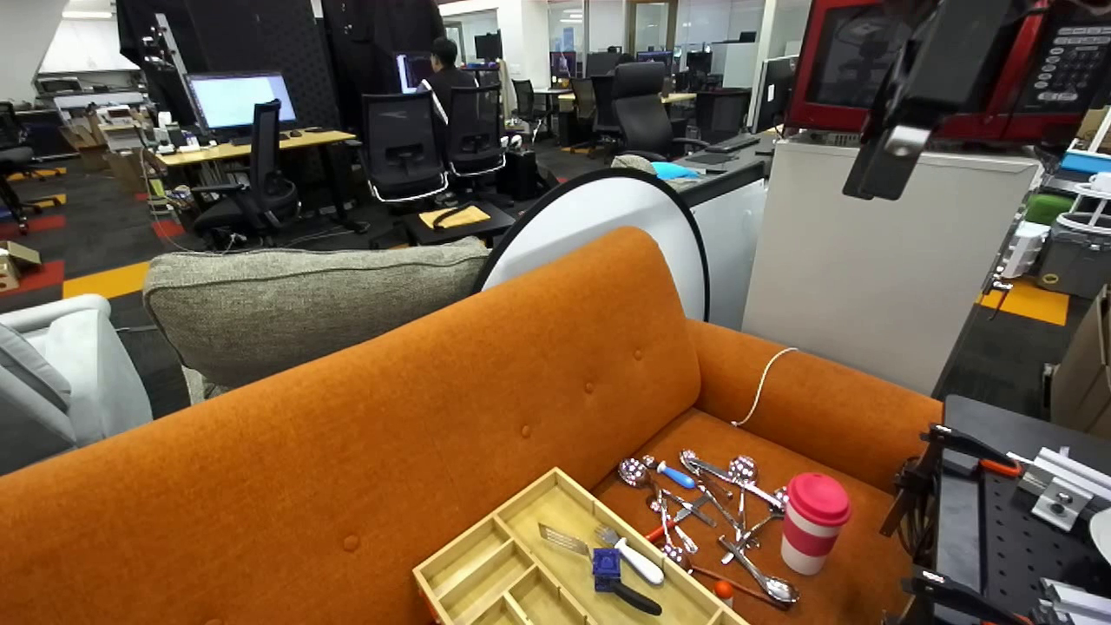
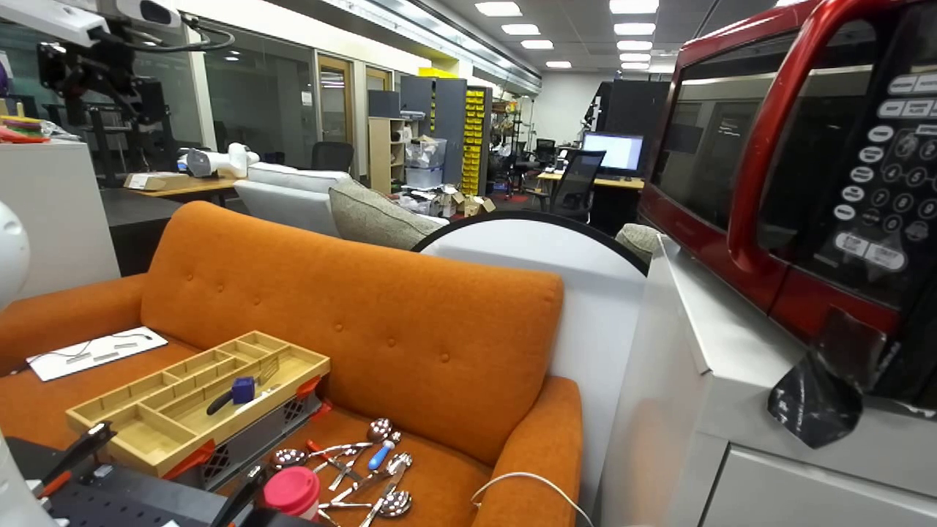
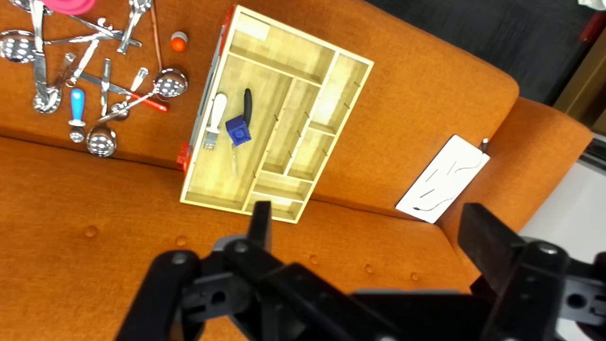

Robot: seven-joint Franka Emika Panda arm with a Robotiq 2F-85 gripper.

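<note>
My gripper stands open, its two dark fingers wide apart with nothing between them. It hangs high above the orange couch, at the upper right in exterior view 1 and the upper left in exterior view 2. On the seat rests a wooden divided tray (image 3: 276, 67). Inside its long compartment lie a white-handled fork (image 3: 216, 113), a black-handled utensil (image 3: 247, 105) and a blue cube (image 3: 238, 130), which covers part of that utensil. Several metal utensils (image 1: 741, 469) are scattered on the seat beside the tray, among them a blue-handled one (image 3: 77, 105).
A cup with a pink lid (image 1: 812, 531) stands near the utensils. An orange-capped small bottle (image 3: 179, 40) is close to the tray. A white board with cables (image 3: 446, 176) lies at the couch's other end. The red microwave (image 2: 790, 158) sits on a white cabinet (image 1: 875, 250).
</note>
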